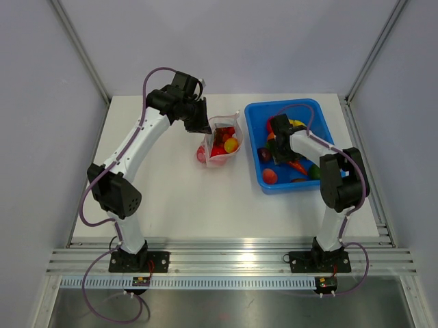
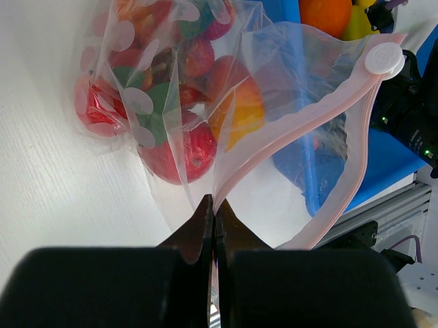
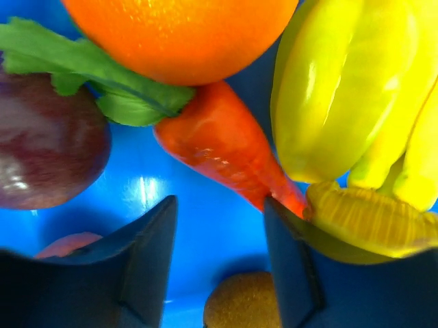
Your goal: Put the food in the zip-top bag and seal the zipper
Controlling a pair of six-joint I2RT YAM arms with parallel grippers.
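A clear zip top bag (image 1: pixel 226 137) with a pink zipper (image 2: pixel 356 137) holds red, orange and yellow food, including a red apple (image 2: pixel 176 154). My left gripper is shut at the bag's rim. My right gripper, part open, is low inside the blue tray (image 1: pixel 260 188). Between and beyond its fingers lie a red carrot-like piece (image 3: pixel 219 143) with a green leaf (image 3: pixel 130 102), yellow bananas (image 3: pixel 328 89) and, lower down, a brown piece (image 3: pixel 243 304).
The tray also holds an orange (image 3: pixel 178 27), a dark plum (image 3: pixel 44 140) and other food. The white table (image 1: pixel 157 205) is bare at the front and left.
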